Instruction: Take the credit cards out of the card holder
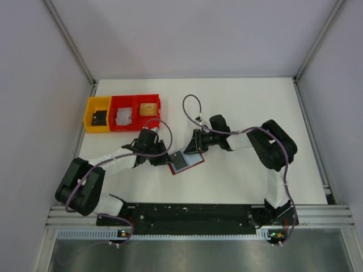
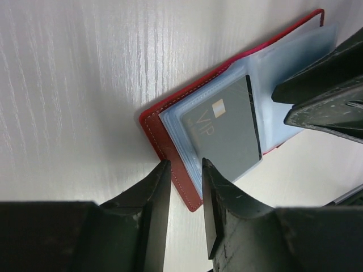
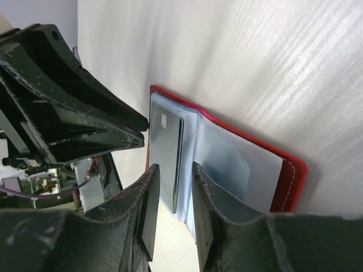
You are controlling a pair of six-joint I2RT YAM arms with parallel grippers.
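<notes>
An open card holder [image 1: 188, 160] lies on the table, with red covers and clear sleeves [image 2: 272, 79]. In its left part, a dark grey VIP card [image 2: 224, 127] sits in a sleeve. My left gripper is slightly open at the holder's left red edge, which shows between its fingertips. In the right wrist view, the tips of the left fingers [image 3: 122, 116] are close by the grey card [image 3: 166, 144]. Over the clear sleeves near the fold, my right gripper stands slightly open, with the grey card's edge visible between its fingers. Whether either gripper touches a sleeve I cannot tell.
At the back left stand a yellow bin [image 1: 89, 113] and two red bins [image 1: 117, 100], holding a black, a white and a gold item. White table [image 1: 238, 99] is bare behind and right of the holder. Both grippers work close together.
</notes>
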